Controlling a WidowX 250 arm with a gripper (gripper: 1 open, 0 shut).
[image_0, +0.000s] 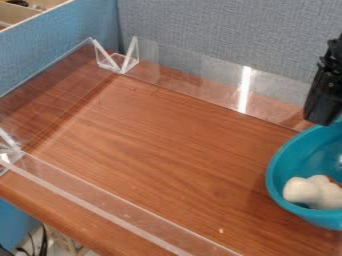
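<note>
The black gripper (323, 95) is at the upper right edge of the view, mostly cut off, above the far side of a teal bowl (283, 167). Whether its fingers are open or shut cannot be made out. The bowl sits at the right of the wooden table and holds white rounded objects (306, 191), with a small reddish item partly visible behind them.
A clear acrylic barrier with white corner brackets (118, 58) runs around the wooden table (154, 140). Grey and blue padded walls stand behind and at the left. The middle and left of the table are bare.
</note>
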